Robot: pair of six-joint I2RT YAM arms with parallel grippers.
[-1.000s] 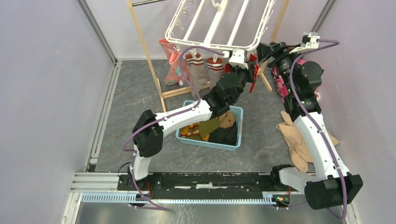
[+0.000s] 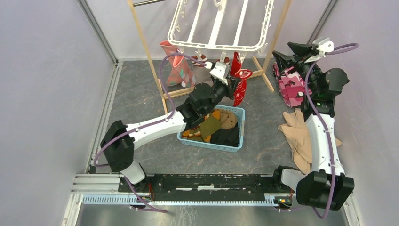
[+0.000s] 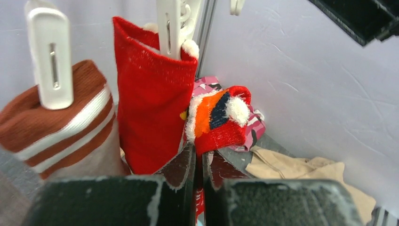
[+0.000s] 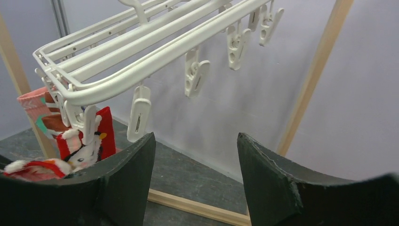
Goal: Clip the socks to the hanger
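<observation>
The white hanger (image 2: 216,45) with clips spans the top of the top view. Shut between the tips of my left gripper is a red sock (image 3: 221,115) with orange, navy and white fluffy patches. Left of it in the left wrist view, another red sock (image 3: 153,99) hangs from a clip (image 3: 170,28). A brown-striped sock (image 3: 70,127) hangs by a second clip (image 3: 49,56). My right gripper has its fingers apart with nothing between them, to the right of the hanger; empty clips (image 4: 139,113) dangle beyond it in the right wrist view.
A blue basket (image 2: 242,132) holds a loose heap of clothes below the left gripper. Beige cloth (image 2: 297,136) and a pink patterned bundle (image 2: 289,87) lie on the right floor. Wooden stand legs (image 2: 147,52) flank the hanger.
My left gripper has moved left with the red sock, away from the hanger's right corner. The right gripper has drawn off to the right, and its fingers are now apart.
</observation>
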